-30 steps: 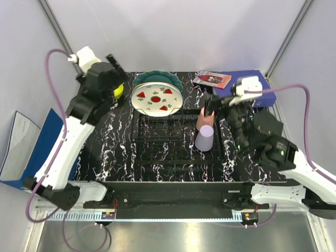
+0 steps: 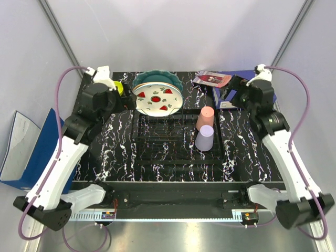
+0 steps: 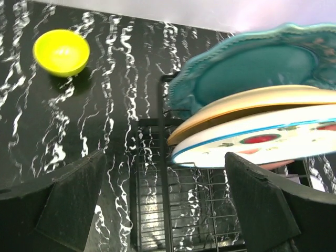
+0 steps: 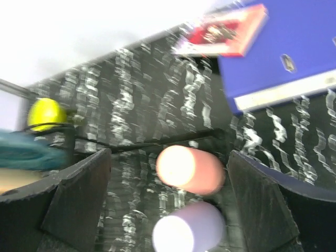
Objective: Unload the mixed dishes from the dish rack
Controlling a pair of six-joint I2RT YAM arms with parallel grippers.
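Note:
A black dish rack (image 2: 163,160) holds a watermelon-pattern plate (image 2: 157,100), a cream plate (image 3: 231,105) and a teal plate (image 3: 252,68) at the back, with a pink cup (image 2: 205,118) and a lilac cup (image 2: 205,137) at its right. My left gripper (image 2: 126,100) is open beside the plates' left side; in its wrist view the plate edges lie beyond the fingers. My right gripper (image 2: 231,89) is open above the area right of the rack; the cups sit below it in the blurred right wrist view. A yellow bowl (image 3: 61,51) stands at the back left.
A blue binder (image 4: 278,58) and a red packet (image 2: 210,79) lie at the back right. Another blue binder (image 2: 31,157) stands at the left. The marble counter (image 2: 105,152) is clear left of the rack.
My left gripper has moved right toward the plates since about a second ago. My right gripper is farther back now. The dishes look unmoved.

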